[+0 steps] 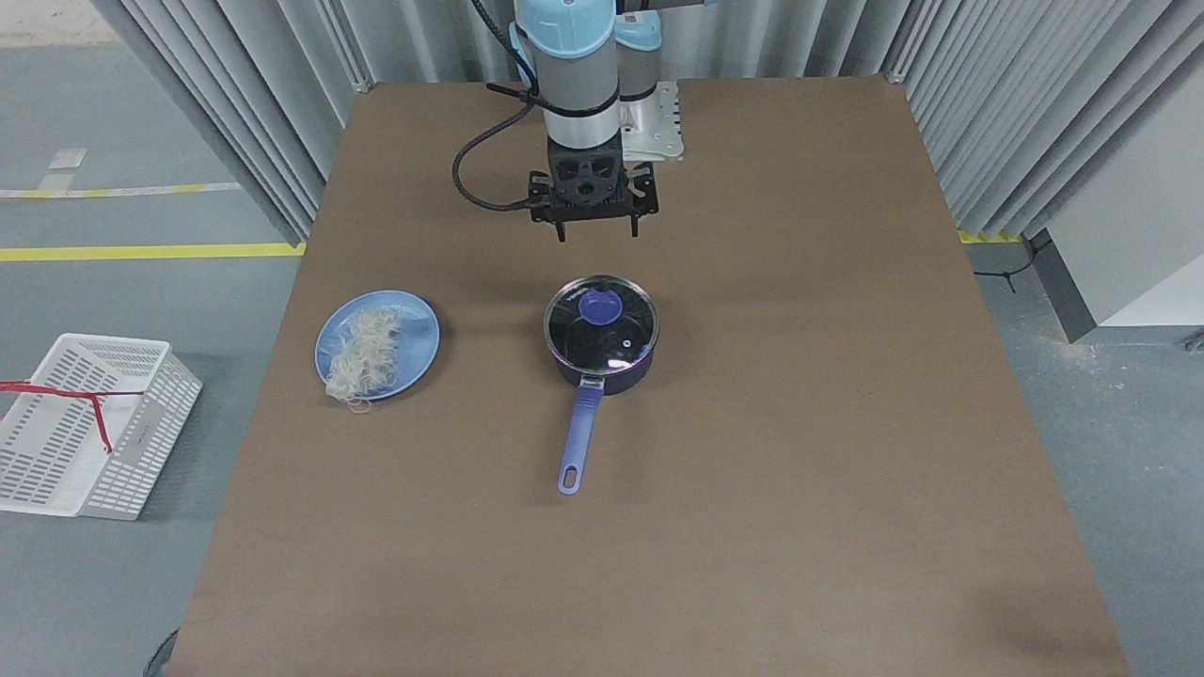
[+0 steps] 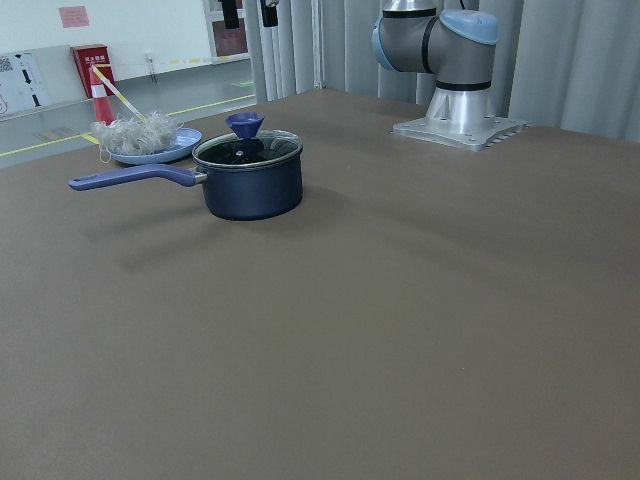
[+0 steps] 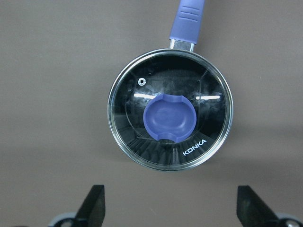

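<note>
A dark blue saucepan (image 1: pixel 621 367) with a blue handle (image 1: pixel 578 440) stands in the middle of the table, covered by a glass lid (image 3: pixel 170 156) with a blue knob (image 3: pixel 169 118). To its left, a blue plate (image 1: pixel 418 338) carries a pale heap of white strands (image 1: pixel 367 350). My gripper (image 1: pixel 597 227) hangs above and behind the pan in the front view; in the wrist view it (image 3: pixel 171 205) is open, its two fingers far apart with nothing between them, over bare table beside the pan.
The brown tabletop (image 1: pixel 847 451) is clear to the right and in front. The robot base (image 2: pixel 460 130) stands at the back. A white basket (image 1: pixel 158 429) with red straps is on the floor left of the table.
</note>
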